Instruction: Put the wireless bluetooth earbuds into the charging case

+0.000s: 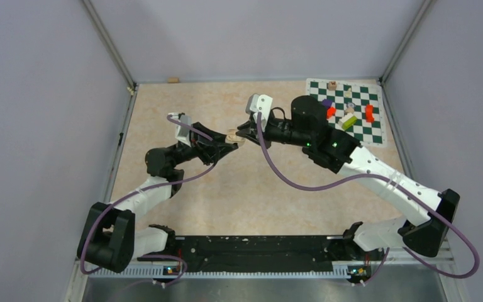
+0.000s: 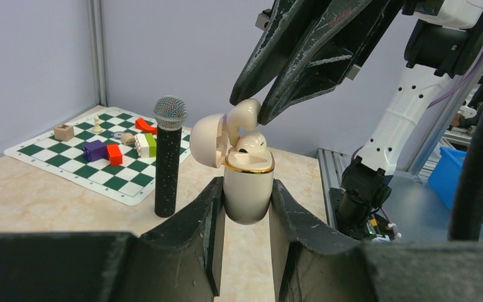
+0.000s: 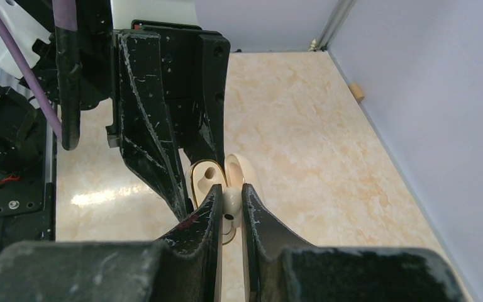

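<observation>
My left gripper is shut on the white charging case [image 2: 246,189], which has a gold rim and is held upright, its lid [image 2: 209,139] open. An earbud sits in the case. Just above, my right gripper holds a white earbud [image 2: 242,116] at the case's opening. In the right wrist view that earbud [image 3: 231,201] is between the right fingertips, in front of the case's cavity [image 3: 209,173]. In the top view the two grippers meet at the middle of the workspace.
A checkered mat [image 1: 371,129] with small blocks and chess pieces lies at the back right, a microphone [image 2: 166,170] near it. A small wooden block [image 1: 173,80] is at the back edge. The front of the table is clear.
</observation>
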